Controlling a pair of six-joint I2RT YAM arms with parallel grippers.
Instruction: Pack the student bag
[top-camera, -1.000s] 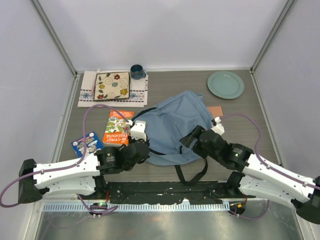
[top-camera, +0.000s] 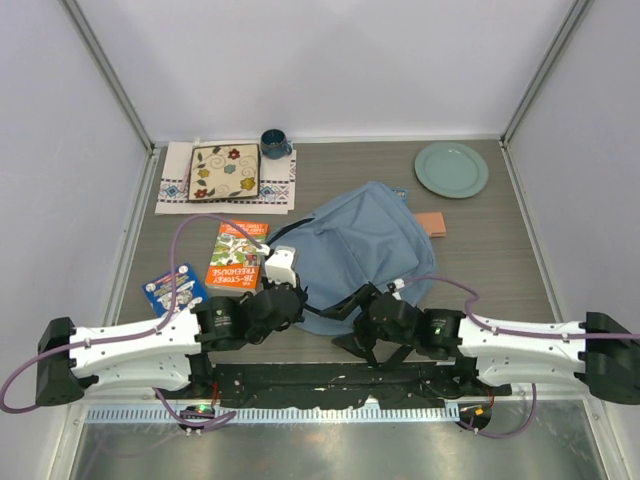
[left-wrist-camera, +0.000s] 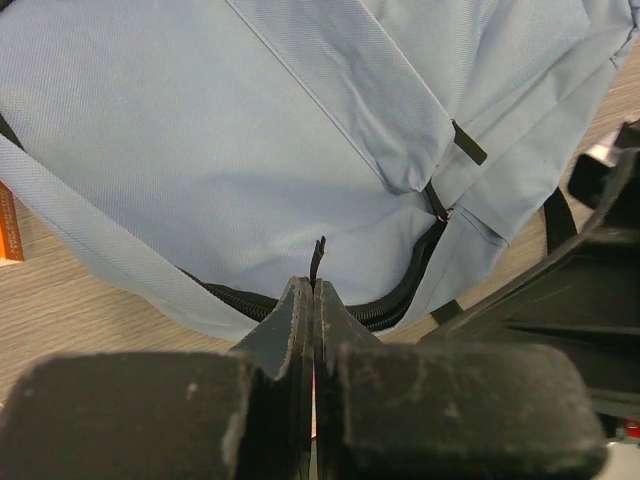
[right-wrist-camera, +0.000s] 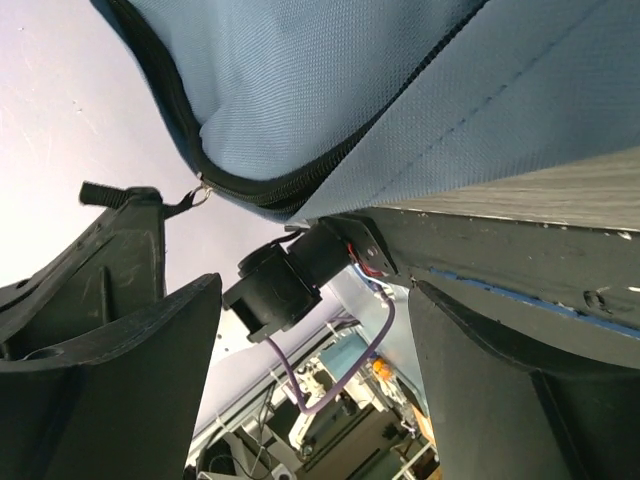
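The blue-grey bag (top-camera: 355, 235) lies on the table with its black zipper (left-wrist-camera: 395, 300) along the front edge. My left gripper is shut on a thin black zipper pull (left-wrist-camera: 317, 258), whose end sticks out past the fingertips. In the right wrist view this pull (right-wrist-camera: 103, 195) also shows, joined to a metal slider (right-wrist-camera: 202, 187). My right gripper (top-camera: 338, 325) is open at the bag's front edge, close to the left one. Nothing sits between its fingers. A second black pull (left-wrist-camera: 469, 144) hangs loose on the bag.
An orange book (top-camera: 236, 255) and a blue book (top-camera: 175, 290) lie left of the bag. Behind are a patterned box (top-camera: 224, 172), a dark mug (top-camera: 275, 144) and a green plate (top-camera: 451, 170). A brown block (top-camera: 431, 223) touches the bag's right side.
The right gripper has moved left and toward the front, from over the bag's right part to beside the left gripper. The left arm has barely moved.
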